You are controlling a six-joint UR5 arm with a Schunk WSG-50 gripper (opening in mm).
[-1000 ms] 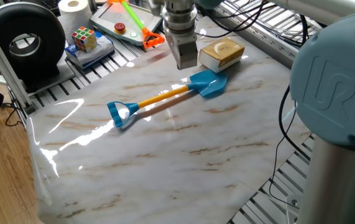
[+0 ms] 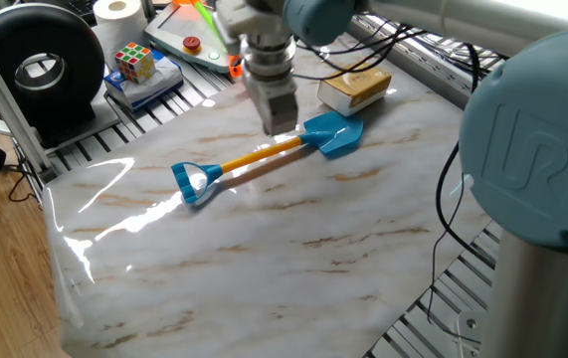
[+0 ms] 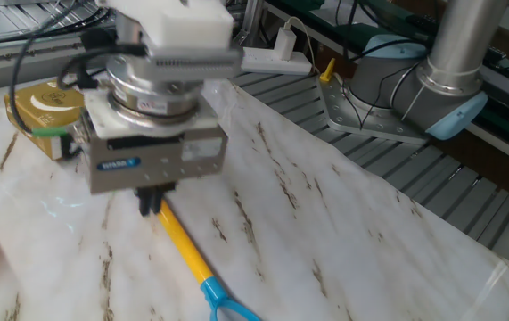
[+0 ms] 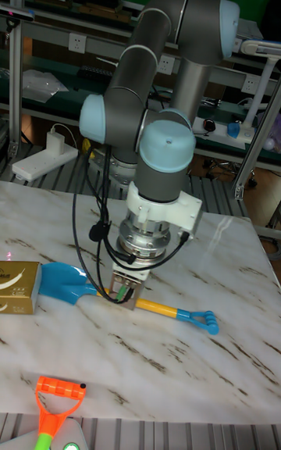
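Observation:
A toy shovel with a blue blade (image 2: 334, 133), a yellow shaft (image 2: 262, 155) and a blue handle (image 2: 194, 182) lies flat on the marble-patterned table. My gripper (image 3: 153, 207) points down over the shaft, its short dark fingers close to the yellow in the second exterior view. Whether they touch it, or how far apart they stand, I cannot make out. From the first exterior view, the gripper body hangs just behind the shaft near the blade, with the fingers hidden. The third exterior view has the shaft (image 4: 156, 309) running out from behind the gripper body toward the handle.
Close to the blade sits a gold-topped box (image 2: 354, 88). Beyond the table's edge are a Rubik's cube (image 2: 134, 62), a paper roll (image 2: 119, 18) and a grey panel with a red button (image 2: 192, 45). An orange-handled toy (image 4: 60, 397) lies there too. The table's front is clear.
My gripper has moved left and lower in the first exterior view, away from the box and closer to the shovel's shaft. The shovel and box have stayed put.

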